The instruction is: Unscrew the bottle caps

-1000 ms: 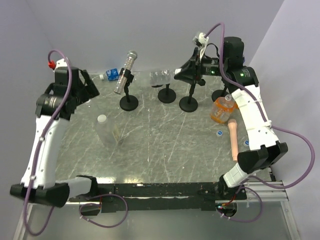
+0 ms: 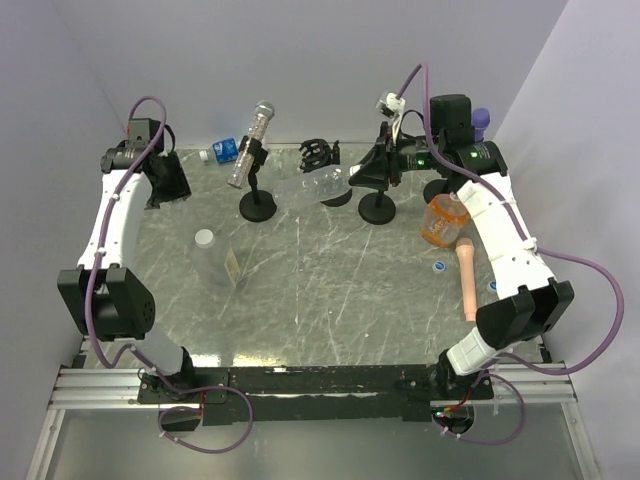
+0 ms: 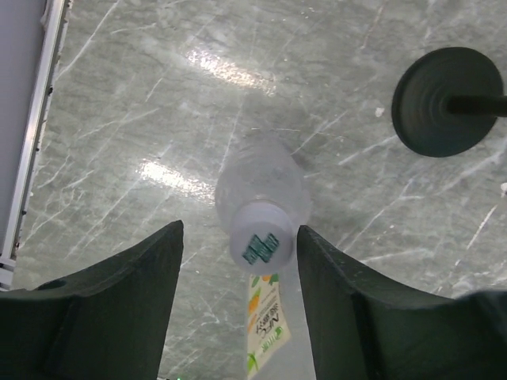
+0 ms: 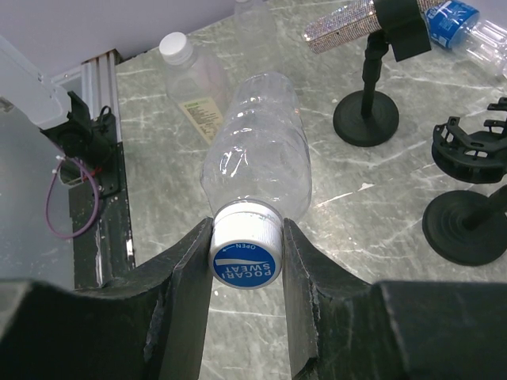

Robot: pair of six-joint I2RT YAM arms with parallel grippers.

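A clear bottle hangs tilted in the air, its blue-topped white cap pinched between the fingers of my right gripper. From above, that bottle points left from the right gripper. On the left of the table a second translucent bottle stands upright with a white cap and a label. My left gripper is open above and behind it, apart from it. In the left wrist view, the white cap appears between the spread fingers, untouched as far as I can tell.
A microphone on a stand, a black holder and another stand line the back. A blue-labelled bottle lies behind. At right are an orange-marked container, a peach-coloured stick and a loose blue cap. The centre front is clear.
My left arm has come down and inward, its gripper turning towards the standing bottle. The right gripper has shifted slightly left and lower, and its bottle now shows longer and more tilted.
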